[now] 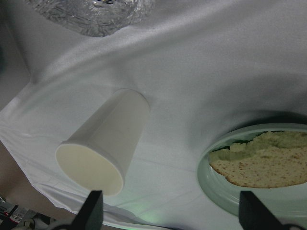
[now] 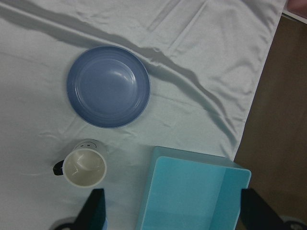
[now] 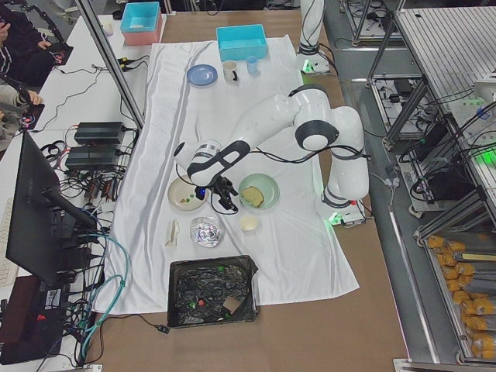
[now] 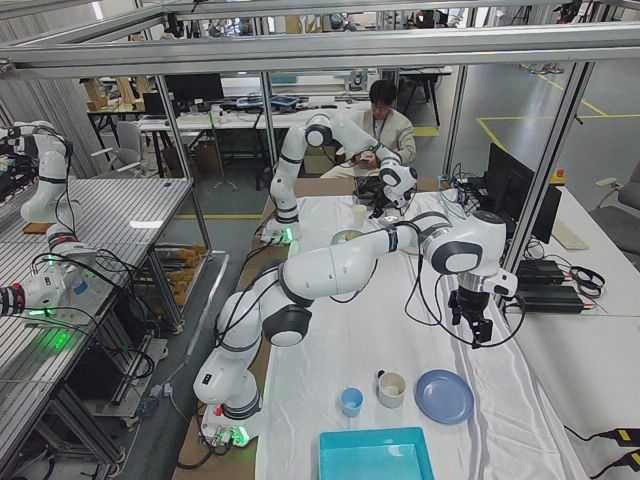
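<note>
My left gripper (image 3: 225,195) hangs over the near table, between a beige plate (image 3: 184,200) and a green plate (image 3: 271,190) holding flat bread (image 1: 259,163). In the left wrist view it is open above a white paper cup (image 1: 110,129), with nothing between its fingers and crumpled foil (image 1: 91,17) beyond. My right gripper (image 4: 472,325) is open above the far end, near a blue plate (image 2: 108,86), a mug (image 2: 84,167) with a dark handle and a turquoise bin (image 2: 189,191); a blue cup (image 4: 351,402) stands beside the mug.
A black lined tray (image 3: 178,302) with small items sits at the near edge. A monitor (image 3: 31,217), cables and electronics boxes crowd the left side table. The middle of the white cloth is fairly clear beneath the arms.
</note>
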